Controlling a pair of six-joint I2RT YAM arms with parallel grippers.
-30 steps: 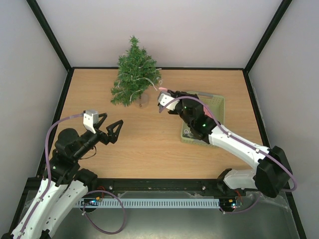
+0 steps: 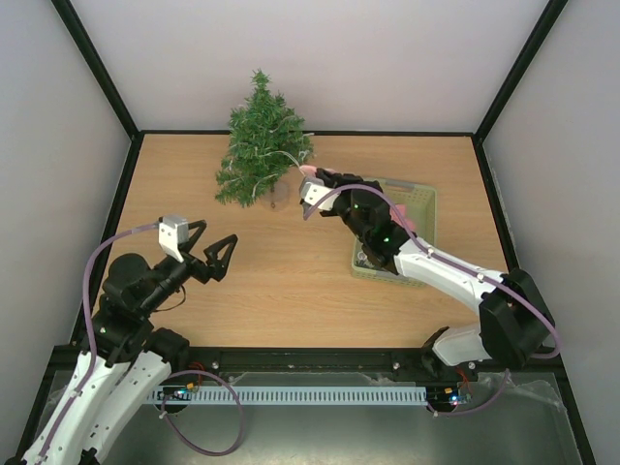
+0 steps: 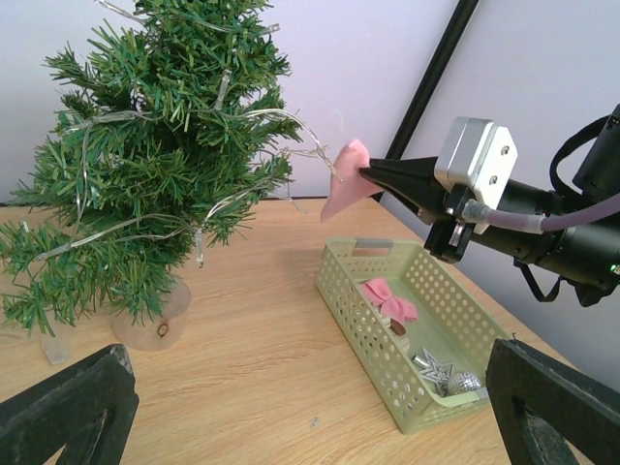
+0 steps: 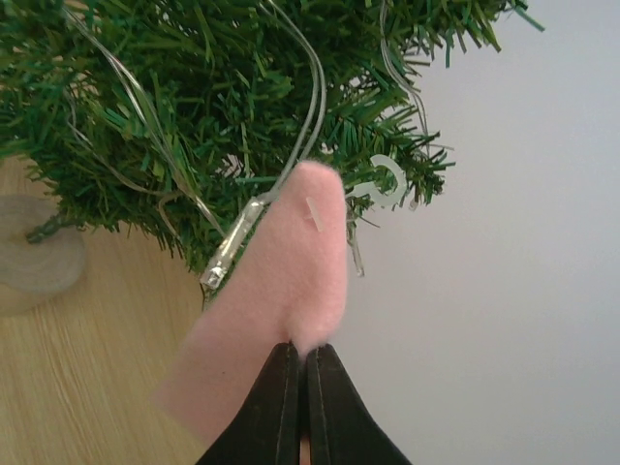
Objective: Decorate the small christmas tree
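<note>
The small Christmas tree (image 2: 260,145), wound with clear wire lights, stands at the back on a round base (image 4: 34,252). My right gripper is shut on a pink felt piece (image 4: 281,271), held at the tree's right side beside the wires and a clear curled hook; whether it touches the branches I cannot tell. In the left wrist view the pink piece (image 3: 344,179) shows at the tree's right edge. My left gripper (image 2: 226,242) stands open at the front left, apart from the tree, nothing between its fingers.
A pale green basket (image 3: 373,360) at the right holds a pink bow (image 3: 390,302), silver star ornaments (image 3: 434,370) and other small items, under the right arm in the top view. The middle and front of the table (image 2: 281,300) are clear.
My right gripper and the pink piece have shifted a little leftward, closer to the tree, over the last second. The left arm is unchanged.
</note>
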